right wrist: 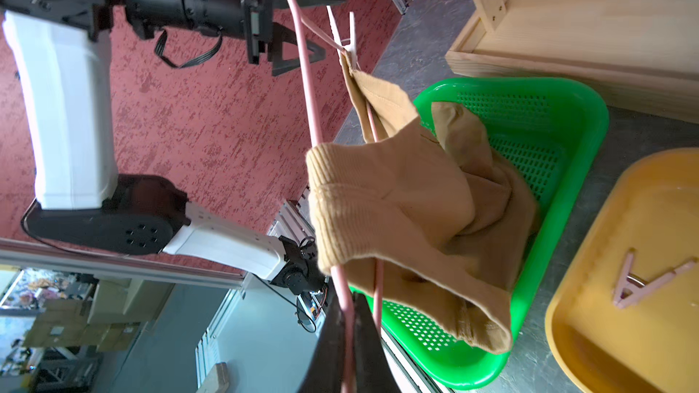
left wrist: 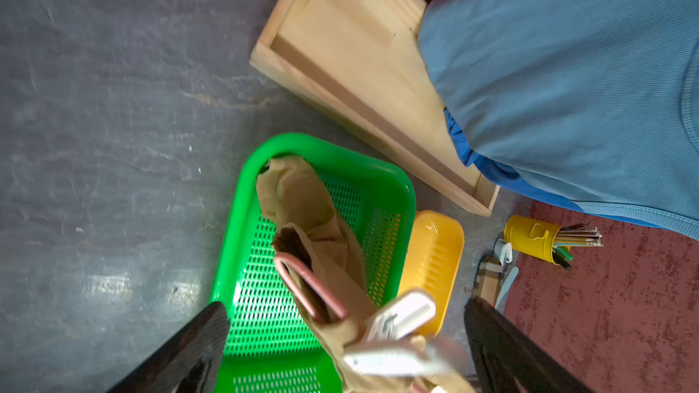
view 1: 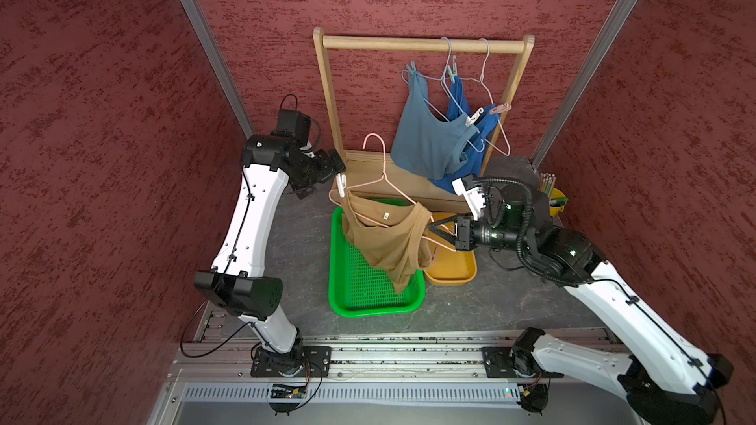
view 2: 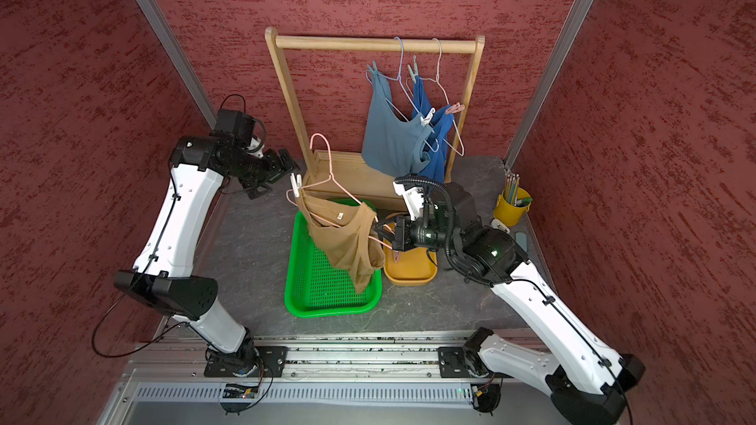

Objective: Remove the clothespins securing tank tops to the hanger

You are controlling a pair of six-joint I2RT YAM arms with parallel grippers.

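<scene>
A brown tank top (view 1: 390, 228) hangs from a pink hanger (view 1: 384, 169) low over the green basket, part of its cloth reaching into it. A white clothespin (right wrist: 351, 47) still clips its left strap to the hanger. In the right wrist view the other strap's end (right wrist: 331, 211) drapes around the hanger with no clip on it. My right gripper (view 1: 442, 228) is shut on the hanger's right end, whose thin bar runs between the fingers. My left gripper stands open with nothing held; the white clothespin lies ahead, between its spread fingers in the left wrist view.
A pink clothespin (right wrist: 640, 287) lies in the orange tray (view 1: 450, 274) beside the green basket (view 1: 338, 287). Blue tank tops (view 1: 429, 130) hang clipped on the wooden rack (view 1: 425, 45) behind. A yellow cup (view 2: 512, 206) stands at right. The left table is clear.
</scene>
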